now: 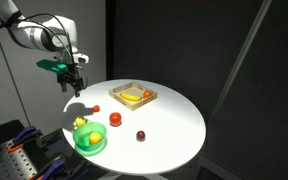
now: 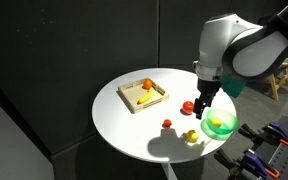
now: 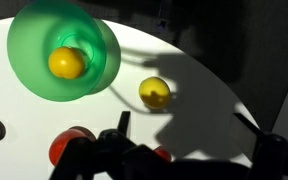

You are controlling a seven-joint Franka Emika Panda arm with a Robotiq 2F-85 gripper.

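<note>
My gripper stands open over the white table, its dark fingers wide apart with nothing between them. A yellow lemon-like fruit (image 3: 154, 93) lies on the table ahead of the fingertips in the wrist view. Near the lower edge between the fingers, a small red item (image 3: 162, 153) is partly covered by the gripper. The green bowl (image 3: 26, 28) holds a yellow-orange fruit (image 3: 66, 63). In exterior view 1 the gripper (image 1: 72, 90) hangs above the table's left side, apart from the yellow fruit (image 1: 80, 122).
A wooden tray (image 1: 115, 94) with a yellow banana-like item (image 1: 131, 97) and an orange-red one (image 1: 147, 94) stands at the back. A red tomato-like item (image 1: 115, 119) and a dark round one (image 1: 141, 136) lie near the middle. The table's right side (image 1: 179, 125) is clear.
</note>
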